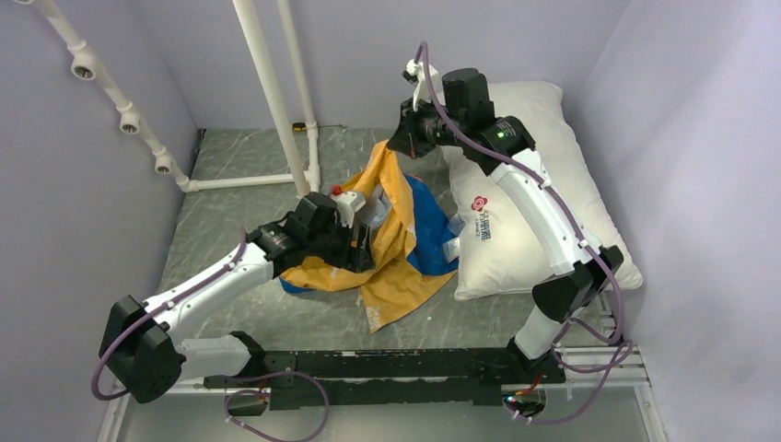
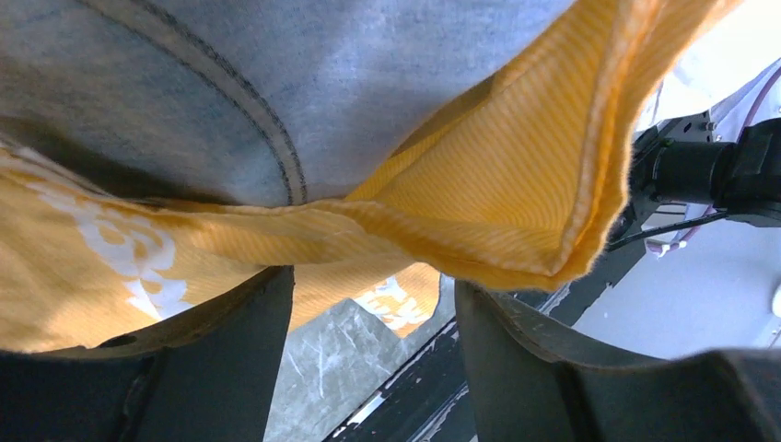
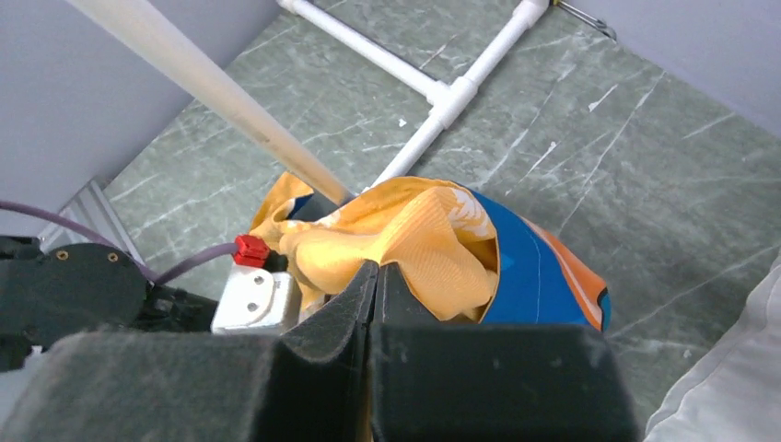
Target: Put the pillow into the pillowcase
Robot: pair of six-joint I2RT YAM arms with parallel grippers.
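The yellow-and-blue pillowcase (image 1: 387, 285) lies crumpled in the middle, part of it lifted by my right gripper (image 1: 411, 149), which is shut on its fabric at the tip. In the left wrist view a yellow fold (image 2: 516, 175) and grey inner cloth (image 2: 184, 83) fill much of the frame. My left gripper stands open just at the lower yellow hem, with a gap between its fingers. The white pillow (image 1: 539, 230) rests at the right, beside the pillowcase.
White pipes (image 1: 239, 182) run along the back left, with an upright pole (image 1: 272, 87) near the pillowcase. Walls close in both sides. Bare grey floor (image 1: 212, 212) shows at left.
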